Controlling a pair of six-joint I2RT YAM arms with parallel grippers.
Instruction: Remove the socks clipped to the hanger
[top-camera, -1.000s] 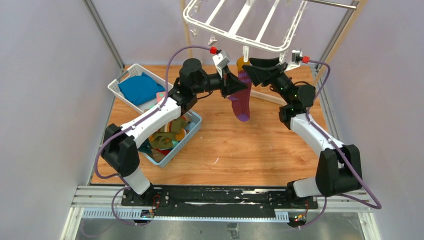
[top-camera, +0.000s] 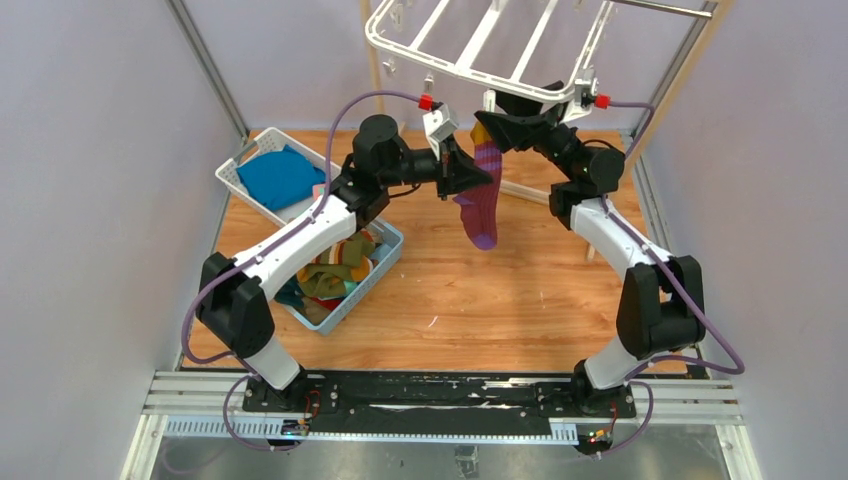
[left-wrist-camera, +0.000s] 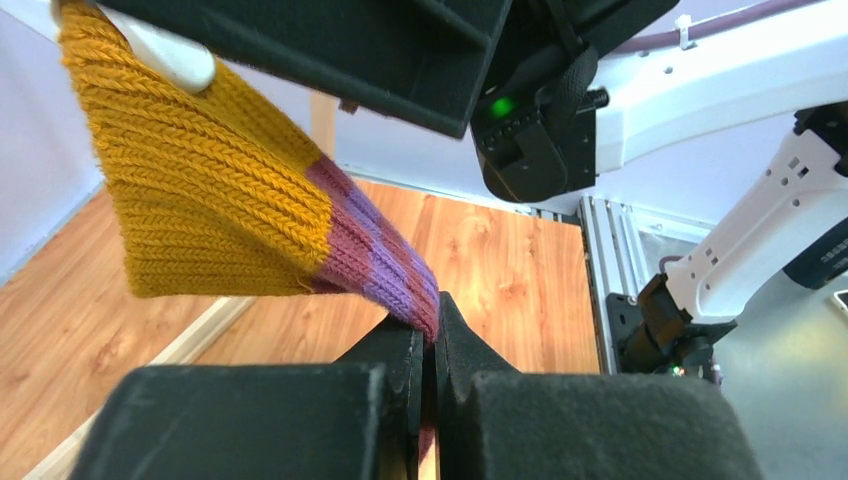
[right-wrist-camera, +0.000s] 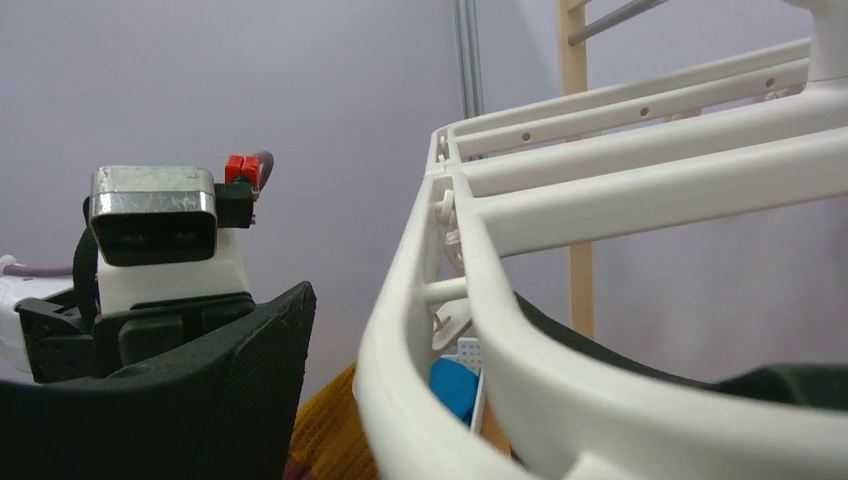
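A purple sock with a mustard top (top-camera: 482, 200) hangs from a clip on the white hanger (top-camera: 470, 72). My left gripper (top-camera: 482, 180) is shut on the sock; in the left wrist view its fingers pinch the knitted fabric, with the mustard part (left-wrist-camera: 210, 200) stretched up toward the clip. My right gripper (top-camera: 495, 130) is up at the hanger's front corner by the clip, open around that part. In the right wrist view the hanger's frame (right-wrist-camera: 620, 160) fills the right side and the sock's mustard fabric (right-wrist-camera: 325, 430) shows below.
A white basket with blue cloth (top-camera: 228, 172) and a light blue basket of socks (top-camera: 355, 300) stand at the left. The wooden floor's middle is clear. A wooden bar (top-camera: 532, 193) lies behind the sock.
My right gripper has risen and shifted slightly left at the hanger, its arm moving with it. The sock's lower end hangs a little lower. The left gripper is nearly still.
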